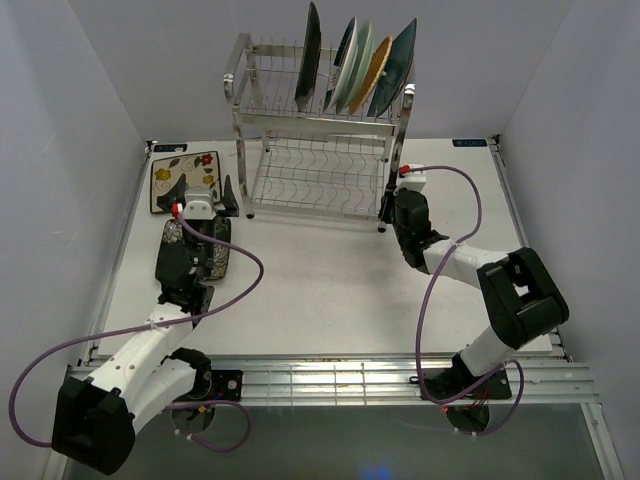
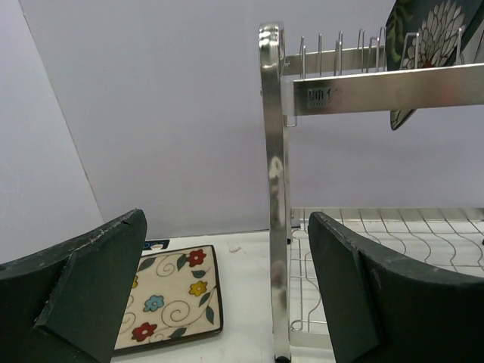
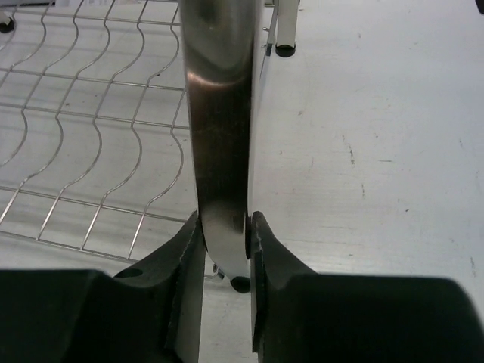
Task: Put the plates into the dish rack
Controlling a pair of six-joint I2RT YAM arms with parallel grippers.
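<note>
A two-tier metal dish rack [image 1: 315,125] stands at the back, several plates [image 1: 395,65] upright in its upper tier. A cream floral square plate [image 2: 174,299] lies left of the rack, and a dark patterned plate [image 1: 215,255] lies nearer, partly under my left arm. My left gripper [image 1: 203,190], open and empty, is just left of the rack's left leg, above those plates. My right gripper is at the rack's front right leg [image 3: 219,113], fingertips close around its lower part; whether they grip it is unclear.
The lower tier [image 3: 91,144] is empty. The white table [image 1: 320,290] is clear in the middle and at the right. Walls bound both sides and the back.
</note>
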